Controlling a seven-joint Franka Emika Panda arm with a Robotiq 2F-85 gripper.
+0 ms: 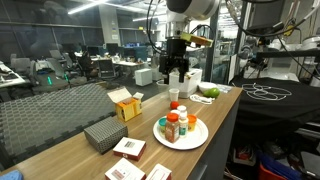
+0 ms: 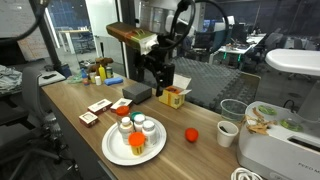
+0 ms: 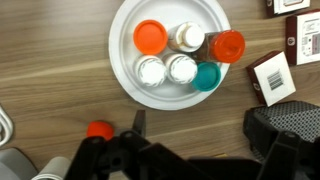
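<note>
A white round plate [image 3: 130, 72] holds several small containers: a red-capped jar [image 3: 228, 45], an orange-lidded one [image 3: 150, 37], a teal-capped one [image 3: 207, 76] and white-capped bottles [image 3: 151, 70]. Above the table, my gripper is open and points down, its fingers wide apart with nothing between them. In the wrist view the plate lies just beyond the fingertips. A small red round object [image 3: 99, 129] sits on bare wood to the left of the gripper. It also shows near the plate in the second exterior view [image 2: 191, 134].
A yellow box with raised flaps [image 1: 125, 104], a dark grey box [image 1: 105, 133] and small white-and-red boxes [image 1: 129, 147] stand beside the plate. A white cup [image 2: 228, 133] and a clear plastic cup [image 2: 232, 112] are near a white bin. The small red round object lies on the wood between plate and cup.
</note>
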